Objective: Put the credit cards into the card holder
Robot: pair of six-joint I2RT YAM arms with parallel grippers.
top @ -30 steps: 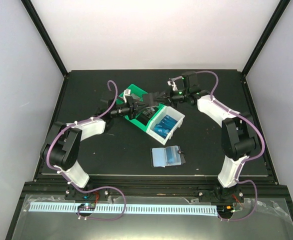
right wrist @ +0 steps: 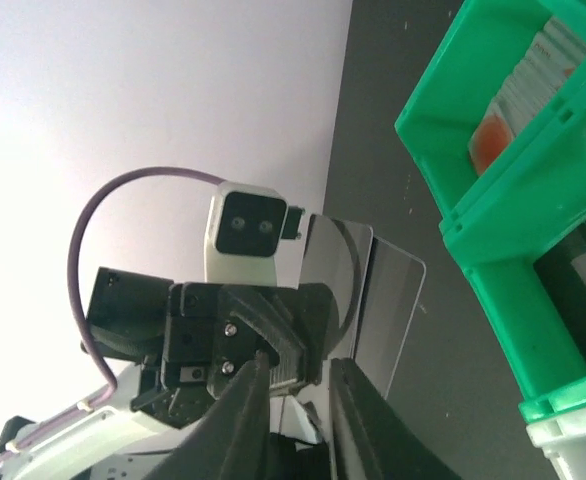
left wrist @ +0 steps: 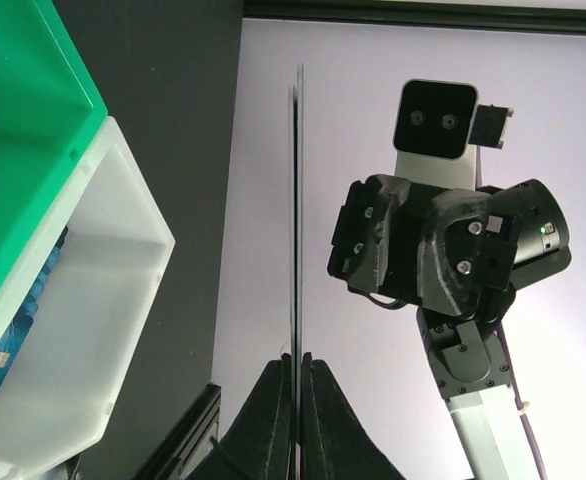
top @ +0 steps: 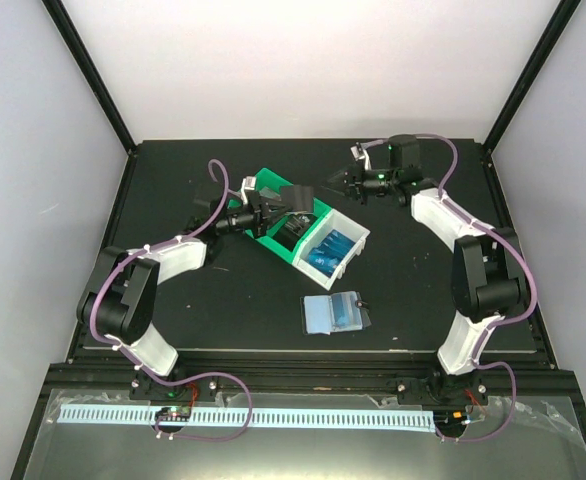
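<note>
My left gripper (top: 277,210) is shut on dark, thin cards (top: 298,198) over the green bin; in the left wrist view the cards (left wrist: 295,220) appear edge-on, in the right wrist view as two translucent-edged plates (right wrist: 378,310). My right gripper (top: 339,184) is apart from them to the right, fingers part open with nothing visible between. The card holder (top: 331,313) lies on the table below the bins. The green bin (top: 273,176) holds cards (right wrist: 523,90) and dark items; blue packets (top: 328,255) lie in the white bin (top: 353,255).
The dark table (top: 203,310) is clear on both sides of the card holder and behind the bins. The table's back edge and the side frame posts border the space.
My right gripper has pulled away from the cards toward the back right, and its arm has risen with it. The cards stay with my left gripper, which is nearly still.
</note>
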